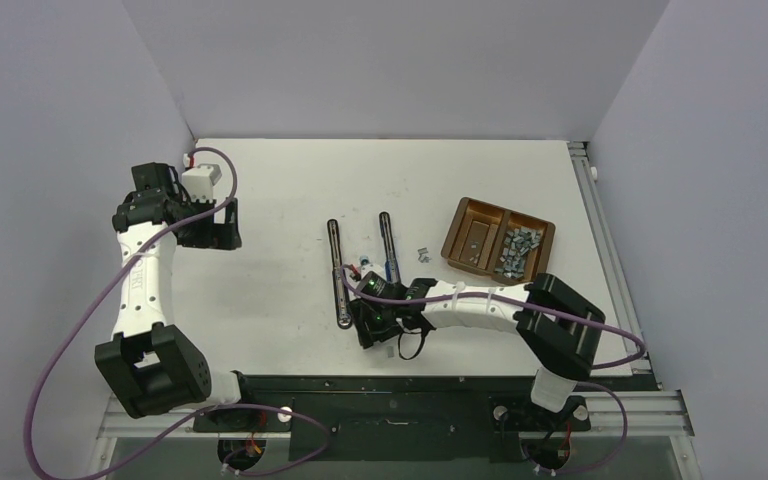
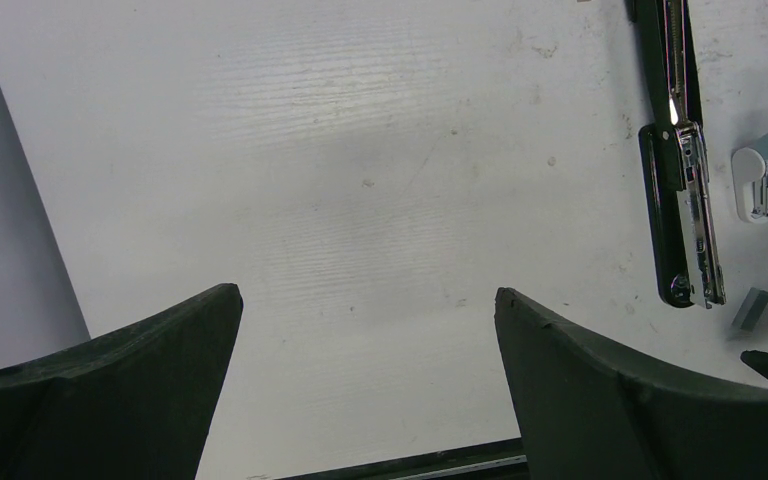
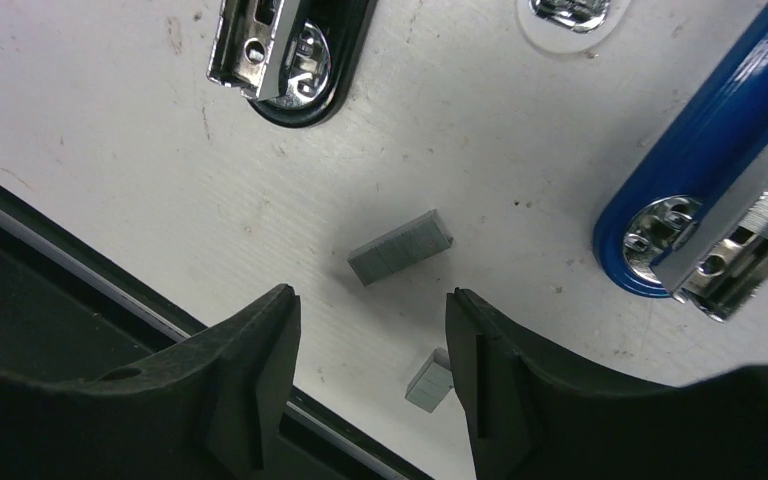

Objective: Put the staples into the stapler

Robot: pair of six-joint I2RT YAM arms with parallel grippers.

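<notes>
A black stapler (image 2: pixel 665 150) lies opened in the middle of the table, beside a light blue and white one (image 2: pixel 758 180). A blue stapler (image 3: pixel 690 140) shows at the right of the right wrist view, with its magazine exposed. My right gripper stands open just short of a grey staple strip (image 3: pixel 400 247); a smaller strip (image 3: pixel 429 378) lies between and below its fingertips. My left gripper is open and empty over bare table at the left.
A brown compartment tray (image 1: pixel 452 242) with grey pieces stands at the right, with small loose pieces (image 1: pixel 423 255) beside it. The left and back of the table are clear. Side walls border the table.
</notes>
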